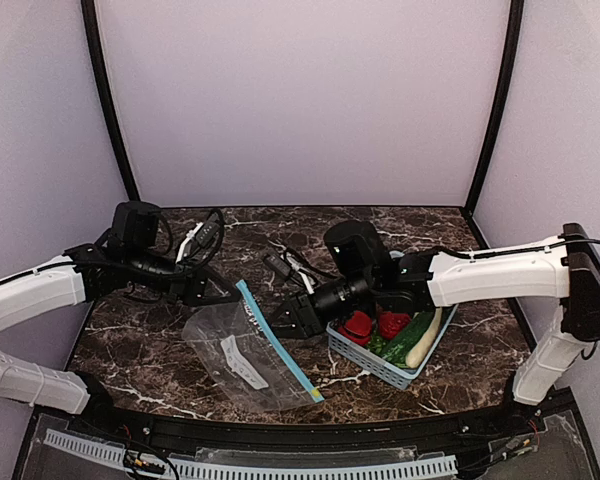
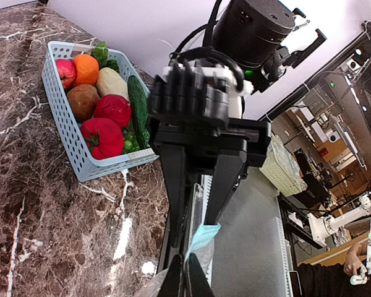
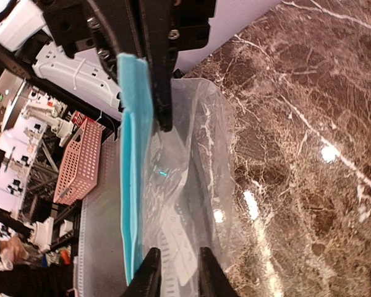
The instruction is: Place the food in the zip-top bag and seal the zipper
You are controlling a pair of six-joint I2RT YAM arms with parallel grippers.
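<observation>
The clear zip top bag (image 1: 210, 345) hangs over the table, a white label on it and no food visible inside. Its blue zipper strip (image 1: 278, 345) slants toward the front right, ending in a yellow tab (image 1: 316, 395). At the strip's upper end my left gripper is shut on the bag's edge, with blue strip showing at its fingertips. My right gripper is open beside the strip, its fingers apart; the strip passes outside them in the right wrist view. Food fills the blue basket (image 2: 65, 133), including a tomato (image 2: 102, 137), an orange (image 2: 86, 69) and a cucumber (image 2: 138, 106).
The basket stands at the right, partly beneath my right arm (image 1: 490, 275). Marbled tabletop (image 1: 250, 232) lies clear at the back and between the basket and the bag. A dark rail (image 1: 280, 428) runs along the front edge.
</observation>
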